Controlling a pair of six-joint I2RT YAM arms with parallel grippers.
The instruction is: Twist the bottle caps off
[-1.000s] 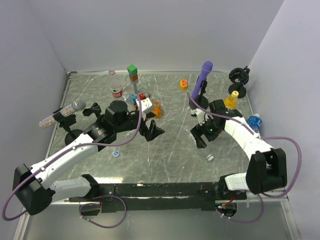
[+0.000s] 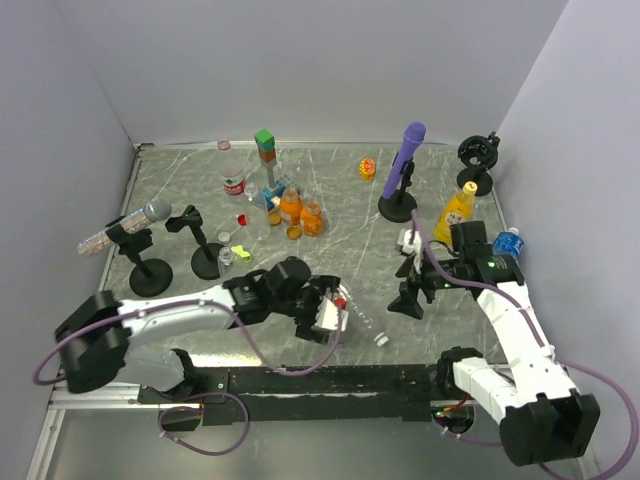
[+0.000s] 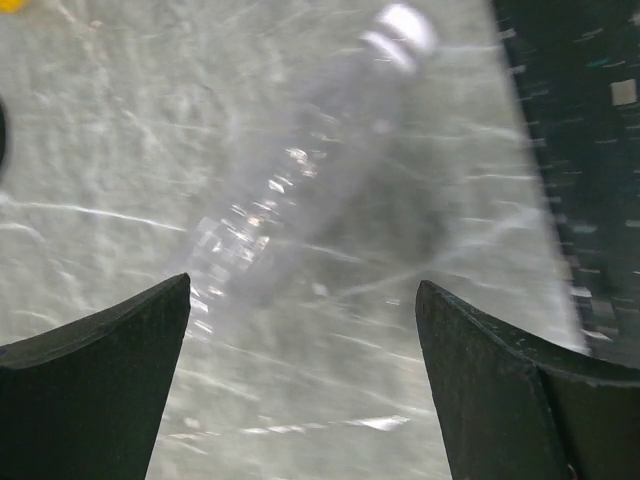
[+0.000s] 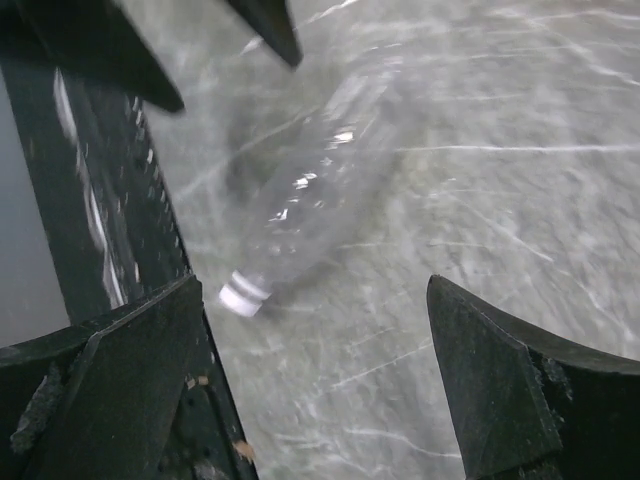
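A clear plastic bottle lies on its side on the marble table, its white cap toward the front edge. My left gripper is open just above it, the bottle seen between and beyond its fingers. My right gripper is open to the right of the bottle, which lies ahead of its fingers with the cap nearest. The tips of the left gripper show at the top left of the right wrist view.
Upright bottles, orange jars, microphone stands, a yellow bottle and a blue-labelled bottle stand toward the back and sides. The table's centre is fairly clear.
My left gripper has moved forward and down toward the lying bottle. My right arm has shifted forward and slightly right since a second ago.
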